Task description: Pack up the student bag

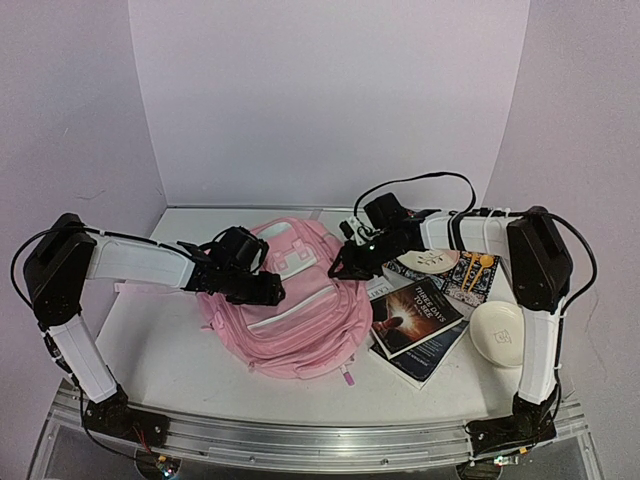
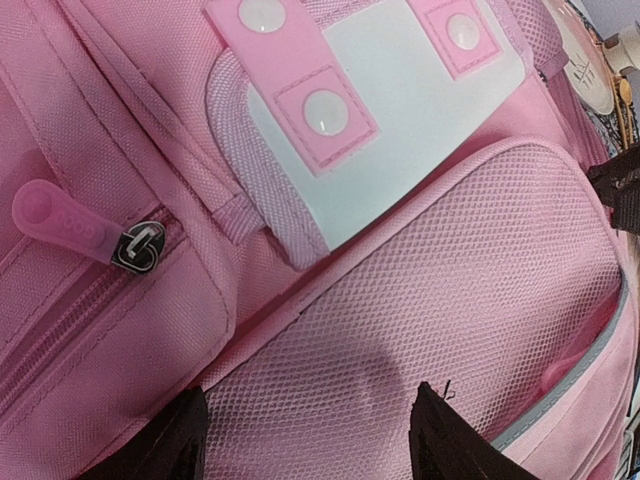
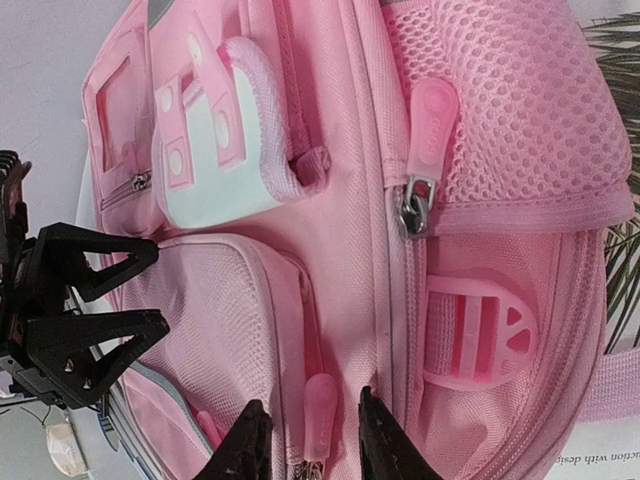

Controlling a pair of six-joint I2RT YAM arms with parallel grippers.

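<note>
The pink bag [image 1: 300,340] lies on the table with its front up, a pale flap on top. Over its left part, my left gripper [image 1: 272,290] stands open; in the left wrist view its fingers [image 2: 170,440] are wide apart above the pink cloth. My right gripper is at the bag's upper right side, fingers parted. A pink zipper pull [image 3: 320,405] appears between those fingertips, without visible grip. Right of the bag, the dark "Three Days to See" book [image 1: 412,318] overlaps another book [image 1: 430,362].
A white dish [image 1: 497,335] stands at the right, below a patterned cloth [image 1: 455,290] with wooden utensils [image 1: 480,272]. Behind the right forearm a pale plate [image 1: 432,262] partly shows. Table space at front left is clear.
</note>
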